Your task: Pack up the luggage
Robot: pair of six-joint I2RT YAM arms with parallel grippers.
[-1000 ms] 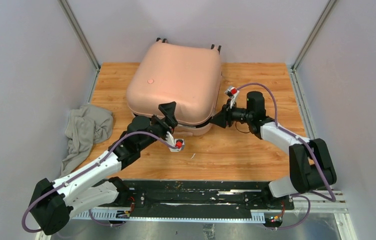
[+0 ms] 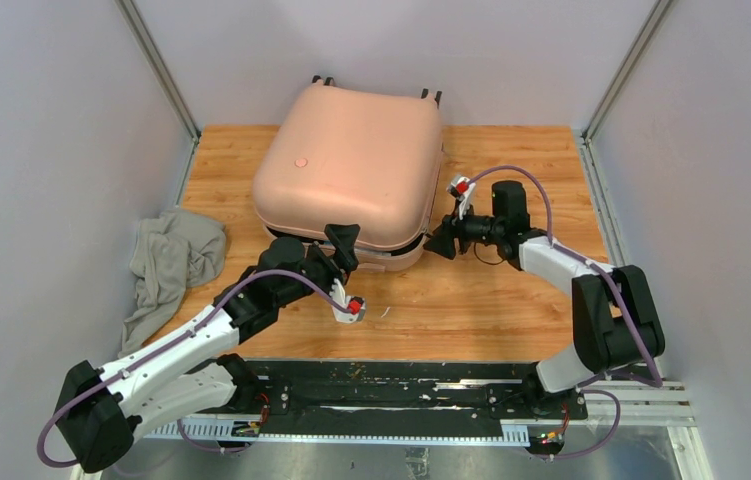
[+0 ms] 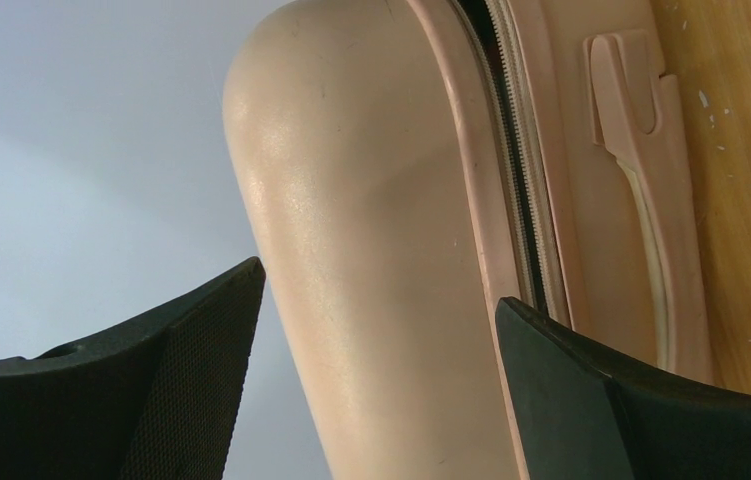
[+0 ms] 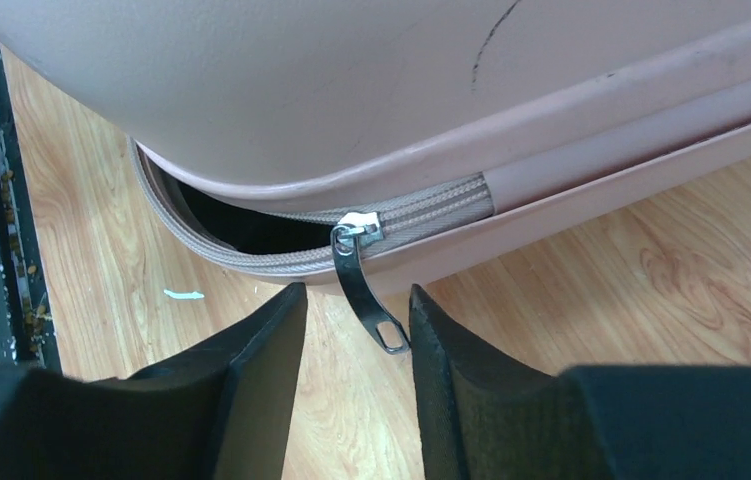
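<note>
A closed pink suitcase (image 2: 349, 165) lies on the wooden floor, its zip partly parted along the front. In the left wrist view the zip track (image 3: 541, 200) and a side handle (image 3: 656, 230) show past my left gripper, which stands open in front of the suitcase. At the front right corner, my right gripper has its fingers part open just below a metal zipper pull (image 4: 359, 290), whose looped tip reaches the edge of one finger. The pull hangs from its slider, beside a gap in the zip.
A grey cloth (image 2: 171, 265) lies at the left by the wall. Bare wooden floor (image 2: 471, 320) is free in front and to the right. Walls enclose the space on the sides and back.
Over the last second my left gripper has shifted slightly down, away from the suitcase. My right gripper drew back slightly from the suitcase corner.
</note>
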